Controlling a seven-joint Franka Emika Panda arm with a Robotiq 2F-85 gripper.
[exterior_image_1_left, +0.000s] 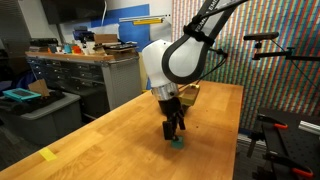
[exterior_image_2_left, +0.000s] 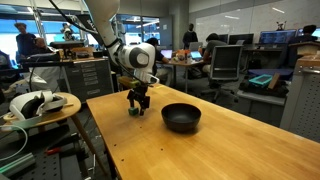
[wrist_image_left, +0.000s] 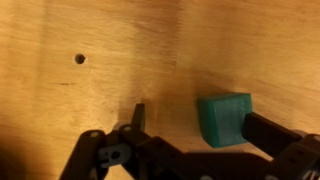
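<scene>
A small green block (wrist_image_left: 222, 120) rests on the wooden table (wrist_image_left: 100, 90), and in the wrist view it lies between my two fingers, close against the right one. My gripper stands open just above the tabletop, with a clear gap from the left finger to the block. From exterior view 1 the block (exterior_image_1_left: 177, 143) shows right under the fingertips of the gripper (exterior_image_1_left: 173, 132). In exterior view 2 the gripper (exterior_image_2_left: 138, 104) comes down over the block (exterior_image_2_left: 133, 111), which it partly covers.
A black bowl (exterior_image_2_left: 181, 118) sits on the table a short way from the gripper; exterior view 1 shows it mostly hidden behind the arm. A strip of yellow tape (exterior_image_1_left: 48, 154) marks the table's left side. The rest of the tabletop is largely bare.
</scene>
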